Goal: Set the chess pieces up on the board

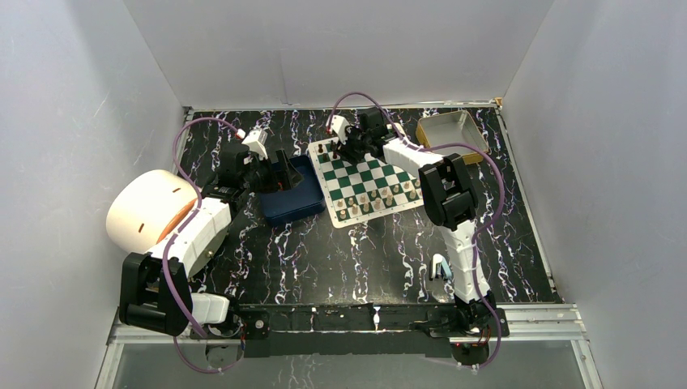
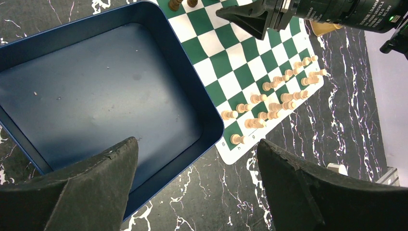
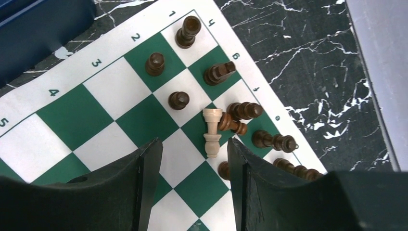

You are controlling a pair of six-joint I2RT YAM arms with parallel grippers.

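Observation:
The green and white chessboard [image 1: 359,174] has light pieces [image 2: 269,114] standing along its near side and dark pieces along its far side. In the right wrist view a light piece [image 3: 212,134] lies on its side among the dark ones. A small dark piece [image 3: 232,124] also lies tipped beside it, while a dark rook [image 3: 188,32] and a dark pawn [image 3: 179,100] stand upright. My right gripper is over this far part of the board, open and empty. Above the blue tray, my left gripper is open with nothing between its fingers.
The blue tray [image 2: 211,113] left of the board looks empty. A tan box [image 1: 454,130] stands at the back right, and a small white and blue item [image 1: 440,267] lies near the right arm. Dark marble in front of the board is clear.

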